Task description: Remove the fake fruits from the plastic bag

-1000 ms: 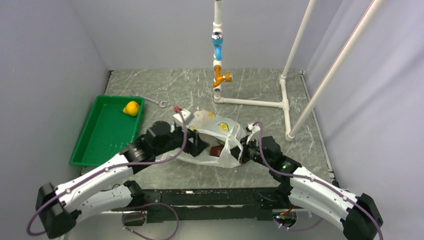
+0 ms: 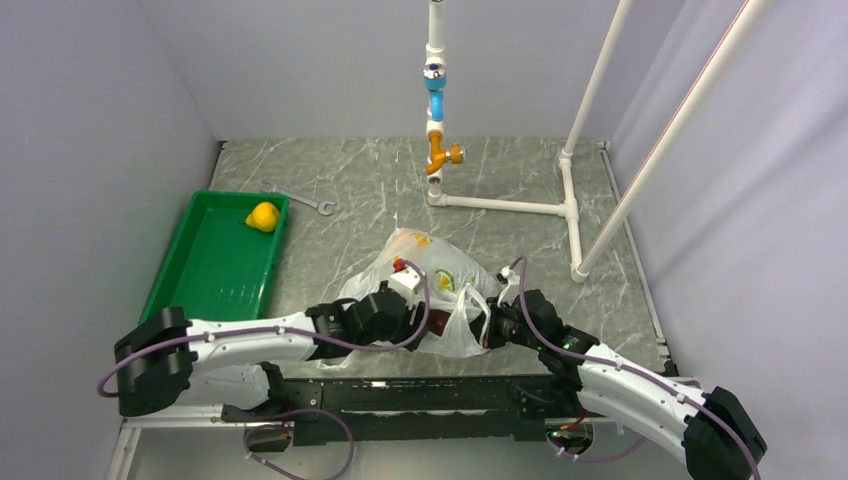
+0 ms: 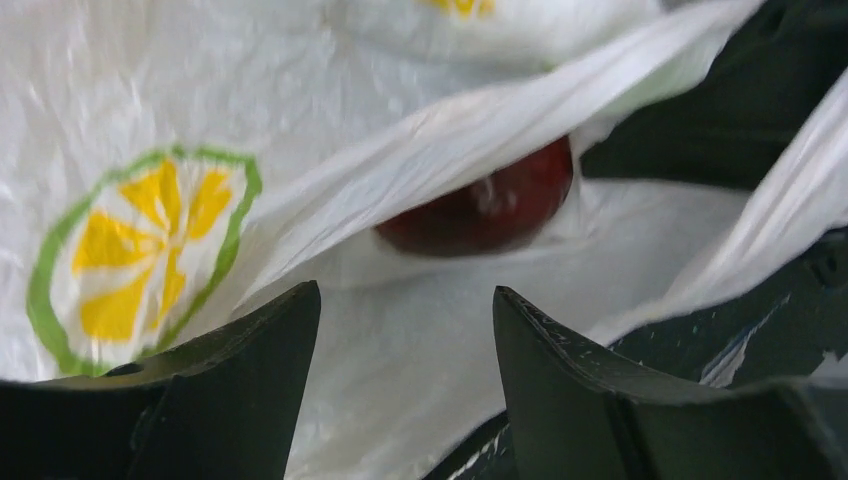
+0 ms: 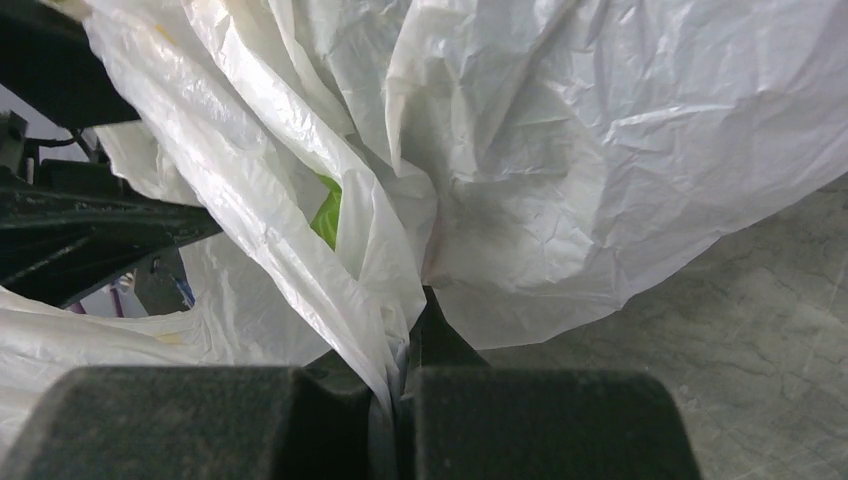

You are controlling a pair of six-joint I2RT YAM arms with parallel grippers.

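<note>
The white plastic bag (image 2: 455, 275) lies at the front middle of the worktop. My left gripper is open at the bag's mouth, facing a dark red fake fruit (image 3: 485, 210) inside, partly covered by a fold. My right gripper is shut on gathered plastic of the bag, with a bit of green (image 4: 326, 210) showing through a fold. A yellow fake pear (image 2: 262, 216) lies in the green tray (image 2: 205, 280) on the left.
A wrench (image 2: 300, 198) lies beside the tray. A white pipe frame (image 2: 500, 204) with orange valve (image 2: 436, 150) stands behind the bag, rising at the right. The back middle worktop has some free room.
My left gripper has moved right and down onto the bag's opening. The right arm shifted slightly toward the front; the bag's front edge moved with it.
</note>
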